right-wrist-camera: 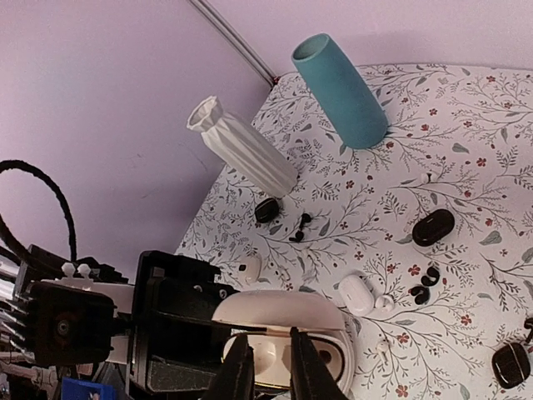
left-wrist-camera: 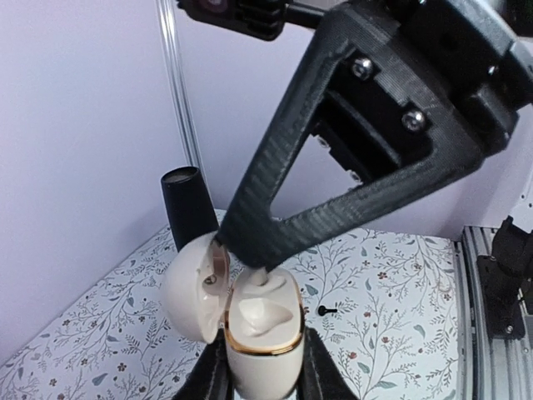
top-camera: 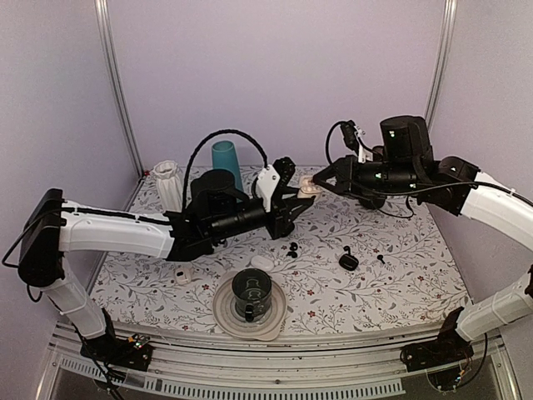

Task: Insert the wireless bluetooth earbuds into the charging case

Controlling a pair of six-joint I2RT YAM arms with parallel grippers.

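My left gripper (top-camera: 300, 198) is shut on a white charging case (left-wrist-camera: 265, 358) with a gold rim, held up above the table. The case's lid (left-wrist-camera: 187, 287) stands open. Right at the case's mouth is my right gripper (top-camera: 319, 177), its finger (left-wrist-camera: 258, 237) reaching down over a small white piece in the opening. In the right wrist view the right fingers (right-wrist-camera: 239, 367) stand apart in front of the open case. A pale rounded shape, possibly an earbud, shows in one cavity; the other cavity (right-wrist-camera: 331, 360) looks dark. Whether the right fingers touch anything is unclear.
On the table lie another white case (right-wrist-camera: 356, 295) with a white earbud (right-wrist-camera: 384, 303) beside it, black cases (right-wrist-camera: 433, 227) and small black earbuds (right-wrist-camera: 425, 285). A dark mug (top-camera: 251, 292) stands on a plate (top-camera: 275, 325) near the front. Vases (top-camera: 225, 158) stand at the back left.
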